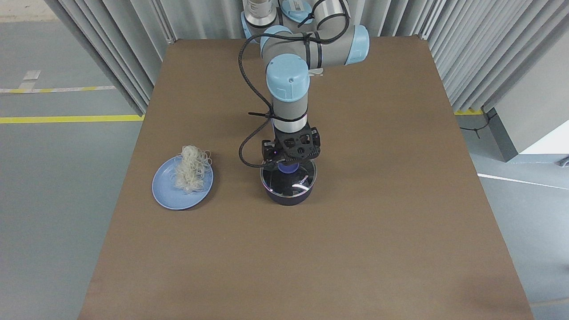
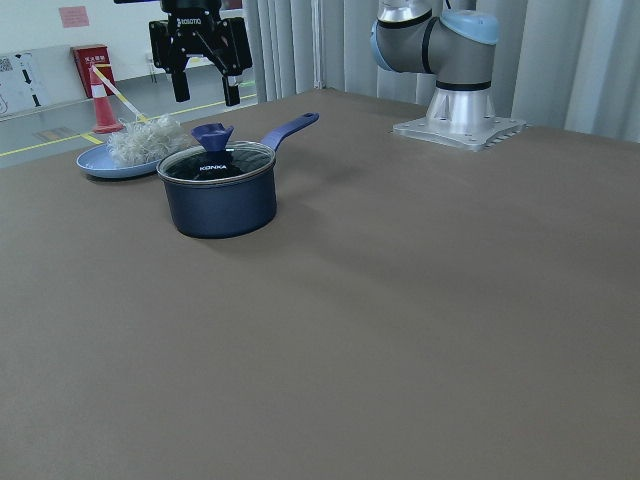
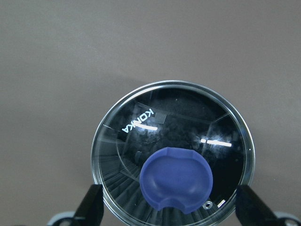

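A dark blue saucepan (image 2: 222,205) with a glass lid (image 3: 174,113) and blue knob (image 3: 176,176) stands on the table. Its handle (image 2: 290,130) points away from the front camera. My gripper (image 2: 207,92) hangs above the pot, open, its fingers apart with nothing between them. In the wrist view the fingertips flank the knob from above. In the front view the gripper hides the handle and part of the lid.
A blue plate (image 1: 168,189) with a tangle of white noodle-like strands (image 1: 192,168) lies left of the pot in the front view. The rest of the brown table (image 1: 298,256) is bare.
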